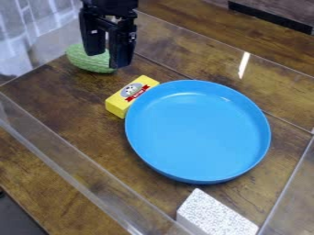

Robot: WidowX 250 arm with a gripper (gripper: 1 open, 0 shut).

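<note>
My black gripper (106, 48) hangs at the top left over a green, ridged oblong object (84, 58), partly hiding it; whether the fingers are open or shut, and whether they touch it, I cannot tell. A yellow box with a red label (128, 95) lies on the wooden surface, just left of a large blue plate (196, 128).
A white speckled block (216, 214) lies at the bottom, below the plate. Clear transparent walls (50, 156) edge the wooden area at left and right. The wood left of the yellow box is bare, as is the area behind the plate.
</note>
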